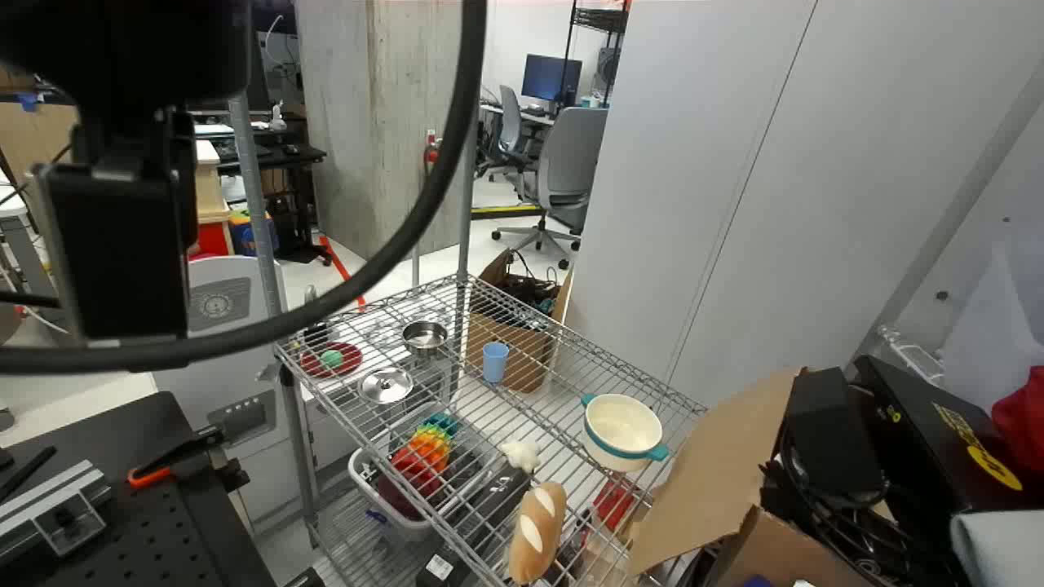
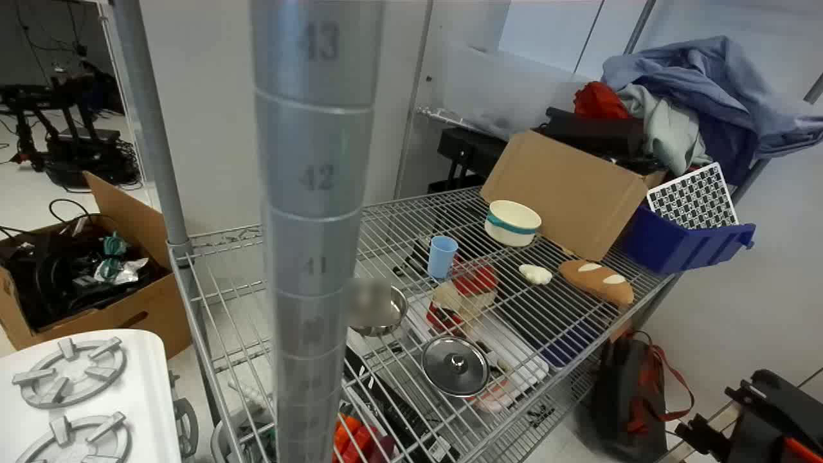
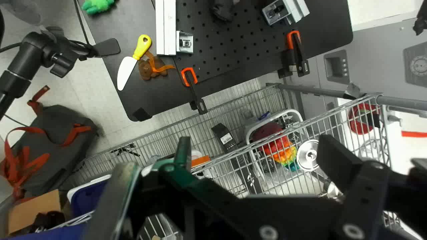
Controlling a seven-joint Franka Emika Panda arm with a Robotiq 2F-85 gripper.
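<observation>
My gripper stands open in the wrist view, its two fingers wide apart, with only the wire rack and floor-level clutter showing through the gap. On the wire shelf (image 1: 577, 357) sit a cream pot with teal handles (image 1: 623, 431), a blue cup (image 1: 495, 361), a bread loaf (image 1: 536, 533) and a small white item (image 1: 519, 454). Farther left are a steel pot (image 1: 425, 337), a steel lid (image 1: 387, 386) and a red plate (image 1: 315, 364) bearing a green item (image 1: 332, 358). A grey shelf post (image 2: 312, 231) hides part of the shelf in exterior view 2.
A black perforated table (image 3: 240, 52) holds a yellow-handled knife (image 3: 134, 62), a brown plush toy (image 3: 150, 68) and orange clamps (image 3: 192, 86). Cardboard (image 2: 567, 189) and a blue bin (image 2: 683, 239) crowd one shelf end. Upright posts (image 2: 150, 123) rise at the shelf's corners.
</observation>
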